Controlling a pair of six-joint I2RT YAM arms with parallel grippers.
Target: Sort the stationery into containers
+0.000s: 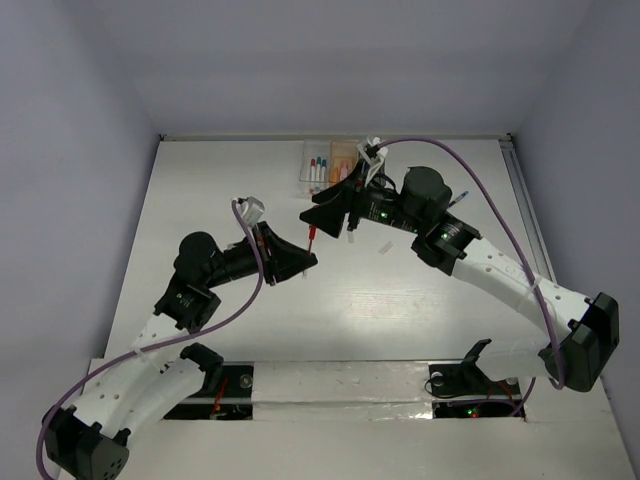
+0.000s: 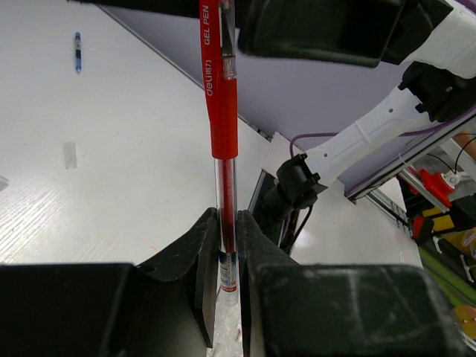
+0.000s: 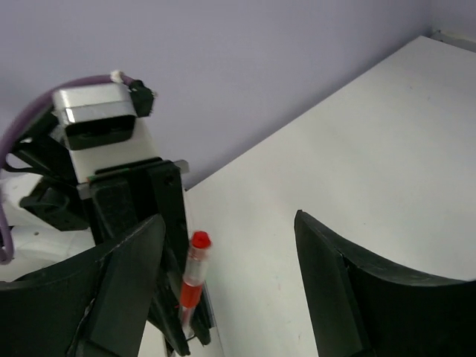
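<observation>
A red gel pen [image 2: 223, 119] stands upright in the left wrist view, its clear lower end pinched by my left gripper, which is shut on it. From above, the pen [image 1: 312, 236] spans the space between the two hands. My right gripper [image 1: 308, 214] is at the pen's upper end. In the right wrist view its fingers [image 3: 123, 271] are apart, and the pen's red tip [image 3: 199, 240] shows between them, nearer the left finger. At the back stand a clear container [image 1: 306, 180] with several markers and an orange-tinted one [image 1: 343, 152]. The right arm covers the area beside them.
A blue pen [image 1: 458, 198] lies on the table at the right. Small pale pieces [image 1: 386, 247] lie near the middle, close to the right arm. Open white table [image 1: 220, 170] extends at the back left.
</observation>
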